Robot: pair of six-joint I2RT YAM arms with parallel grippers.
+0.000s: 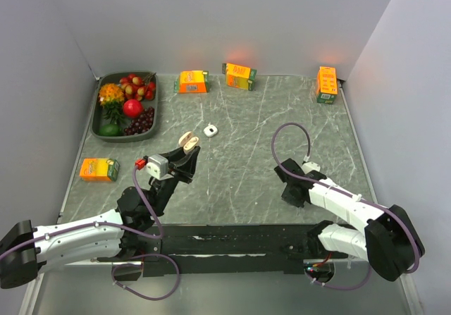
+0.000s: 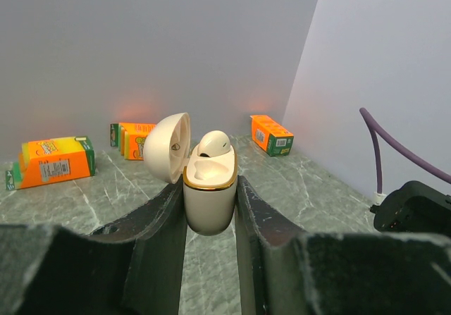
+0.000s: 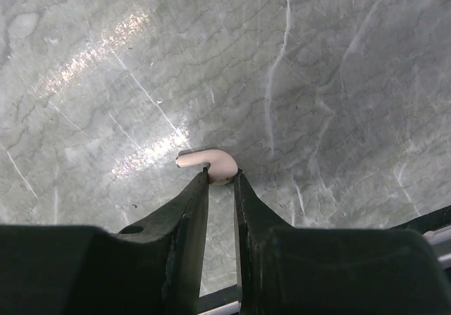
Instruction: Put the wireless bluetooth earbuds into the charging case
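The cream charging case [image 2: 209, 206] stands upright with its lid open, held in my shut left gripper [image 1: 184, 158] above the table's left middle; one earbud [image 2: 213, 145] shows in it. A pale earbud [image 3: 194, 159] is between the fingertips of my right gripper, low over the grey marble near the table's front right; whether it is lifted or firmly gripped is hard to tell. A small white square item [image 1: 210, 130] lies on the table behind the case.
A fruit tray [image 1: 94, 125] sits at the back left. Several orange-green boxes [image 1: 239, 75] stand along the back and left edges. The middle of the marble table [image 1: 246, 153] is clear except for the small white item.
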